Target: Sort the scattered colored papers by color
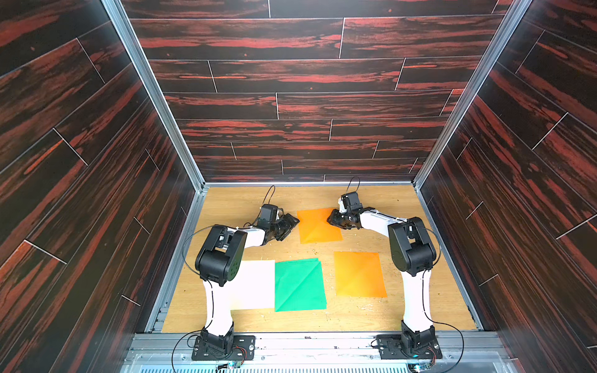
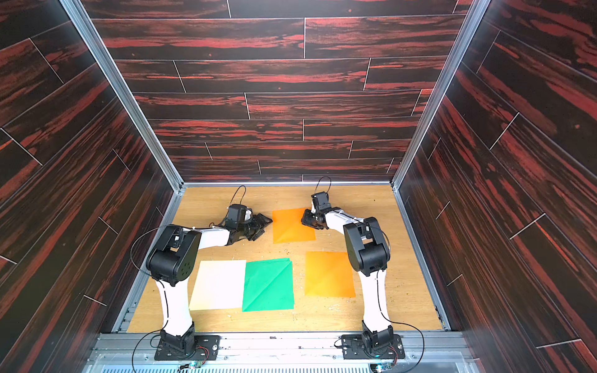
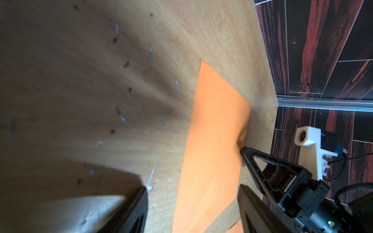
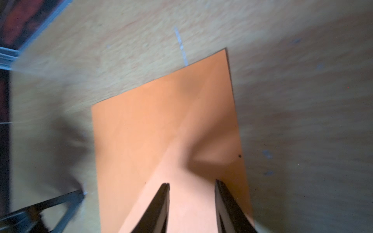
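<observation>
An orange paper [image 1: 317,227] lies at the back centre. My right gripper is over its right part, shut on the paper, which is slightly raised at the fingertips in the left wrist view. My left gripper stands open left of that paper, nothing between its fingers. At the front, a white paper [image 2: 217,284], a green stack [image 2: 267,284] and another orange paper [image 2: 329,273] lie in a row, left to right.
The bare wooden table [image 1: 311,195] has room behind the back paper and in a strip between it and the front row. Dark walls [image 1: 311,143] enclose the table at back and sides.
</observation>
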